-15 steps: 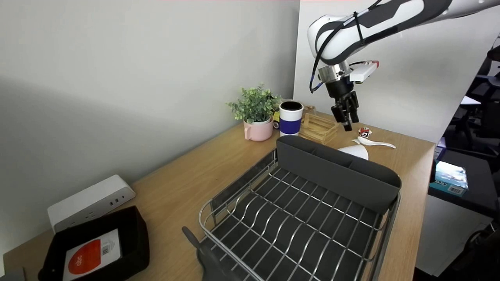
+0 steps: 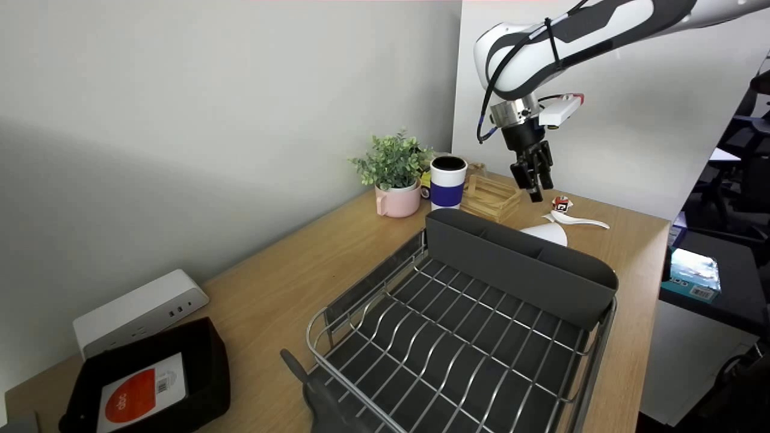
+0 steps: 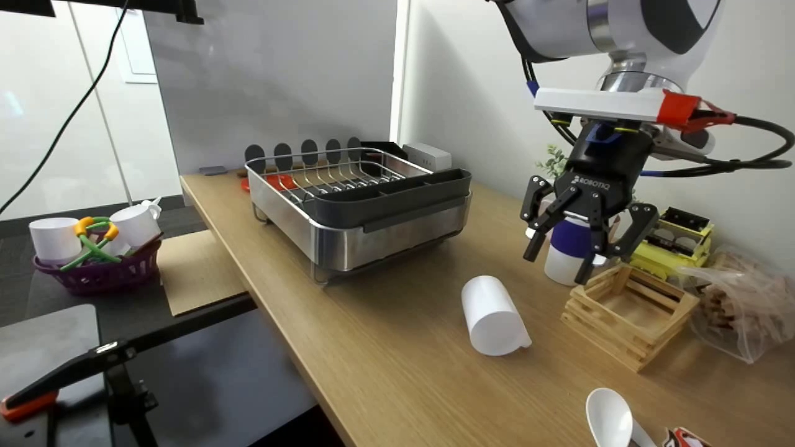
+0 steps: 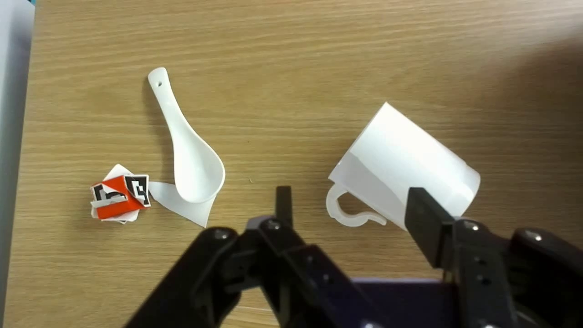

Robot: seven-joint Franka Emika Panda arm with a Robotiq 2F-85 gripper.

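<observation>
My gripper (image 3: 557,268) hangs above the table, open, with nothing between its fingers. Below it in the wrist view, a white mug (image 4: 407,164) lies on its side, its handle toward the lower left. To the mug's left is a white spoon (image 4: 191,156), its bowl resting over a white scrap (image 4: 177,202). A crumpled red, black and white wrapper (image 4: 121,194) lies beside the scrap. In exterior view 1 the mug (image 2: 548,232) is partly hidden behind the dish rack's dark caddy (image 2: 520,267).
The metal dish rack (image 3: 358,242) is empty of dishes. A wooden crate (image 3: 630,316), a blue-banded cup (image 3: 563,257), a yellow item (image 3: 674,242) and a plastic bag (image 3: 745,305) stand near the wall. A pink potted plant (image 2: 398,198) is beside the cup. Bare table surrounds the mug.
</observation>
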